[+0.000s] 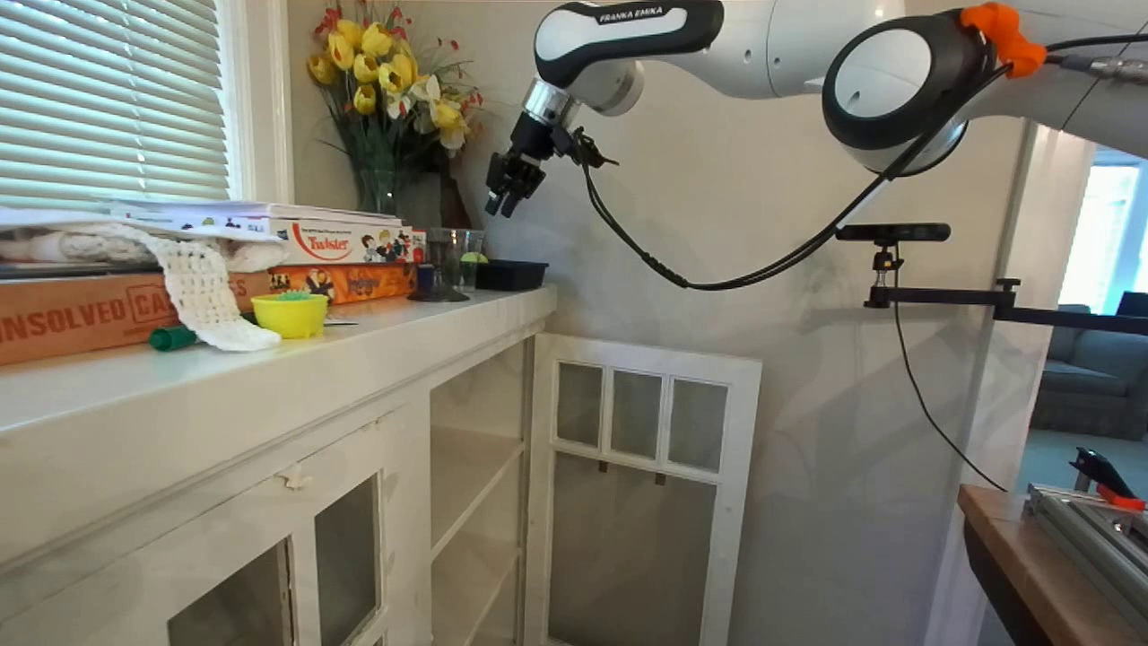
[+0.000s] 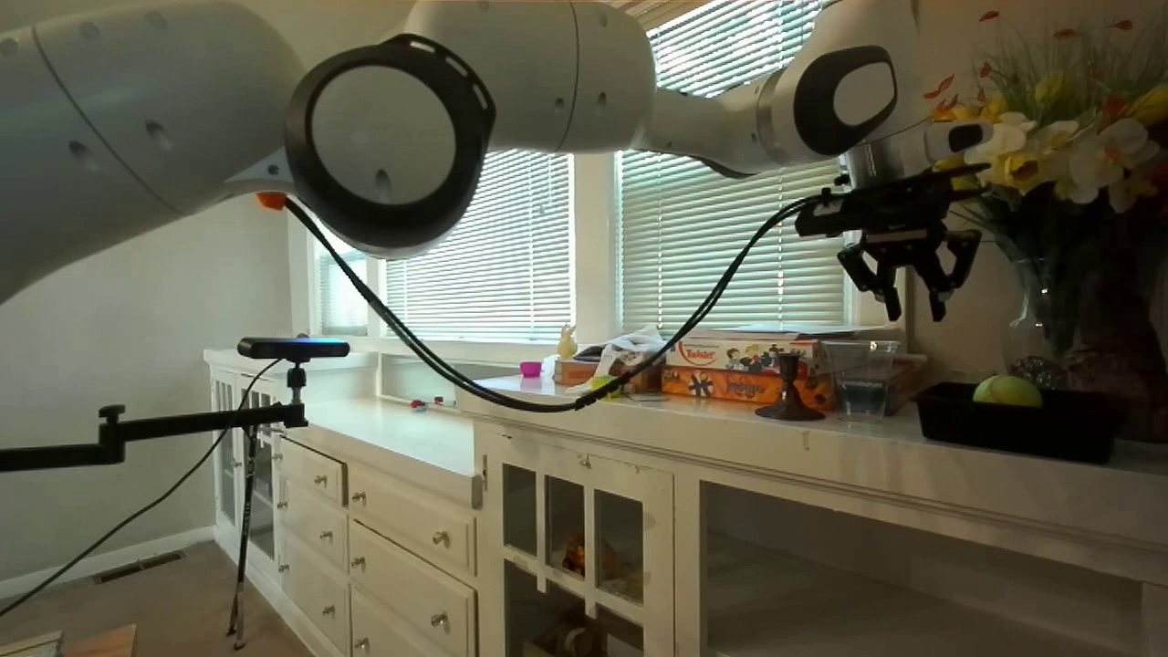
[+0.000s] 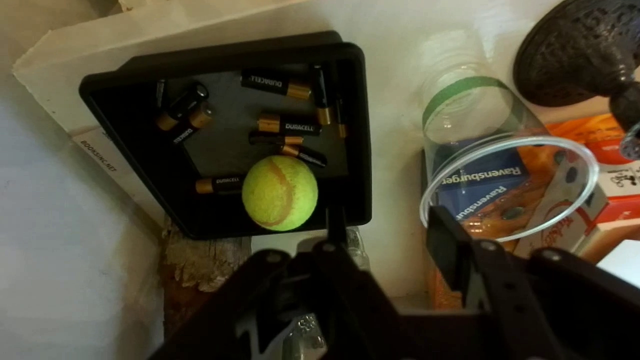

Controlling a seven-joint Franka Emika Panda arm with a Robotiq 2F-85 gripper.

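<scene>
My gripper [image 2: 916, 307] hangs in the air above the cabinet top, its fingers parted and nothing between them. Below it, a black tray [image 3: 358, 144] holds a yellow-green tennis ball [image 3: 280, 193] and several Duracell batteries [image 3: 289, 125]. The ball rests toward the side of the tray nearer the gripper in the wrist view. Beside the tray stands a clear plastic cup [image 3: 510, 189], with a dark candlestick [image 2: 790, 389] near it. From exterior view 1, the gripper [image 1: 500, 206] is seen well above the tray [image 1: 511, 274] and apart from everything.
A glass vase of flowers [image 1: 378, 188] rises close behind the gripper. Stacked game boxes [image 1: 339, 239], a white knitted cloth [image 1: 210, 291] and a yellow bowl [image 1: 291, 314] occupy the cabinet top farther along. Below, a cabinet door [image 1: 743, 431] stands open.
</scene>
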